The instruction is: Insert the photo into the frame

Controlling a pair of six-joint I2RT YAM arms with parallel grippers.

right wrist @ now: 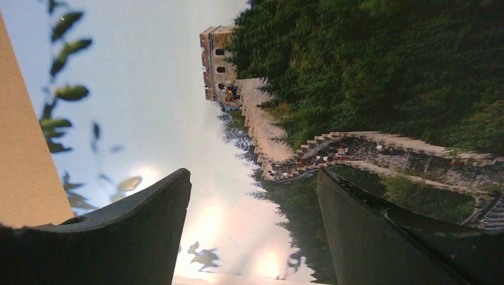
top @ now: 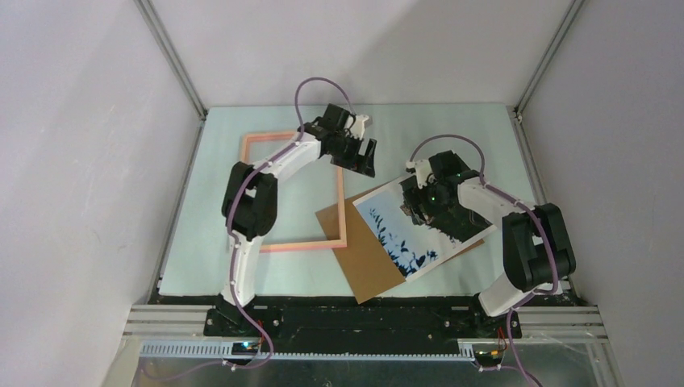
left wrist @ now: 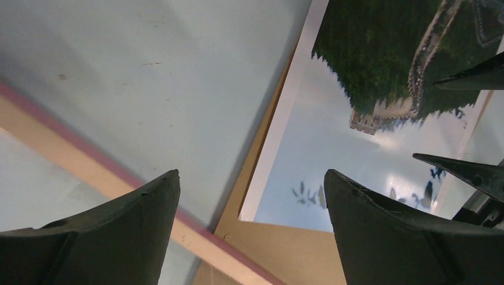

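The photo, a landscape print with a white border, lies tilted on a brown board at the table's right. To its left is the wooden frame, flat and empty inside, one corner over the board. My left gripper hovers beyond the frame's right side, near the photo; in the left wrist view its fingers stand apart with nothing between them. Above the photo is my right gripper, its fingers spread with only the print visible beneath. The right arm hides part of the photo.
The pale table has bare room in front of the frame and at the back right. White walls stand at both sides and behind. Both grippers are fairly close together over the right half.
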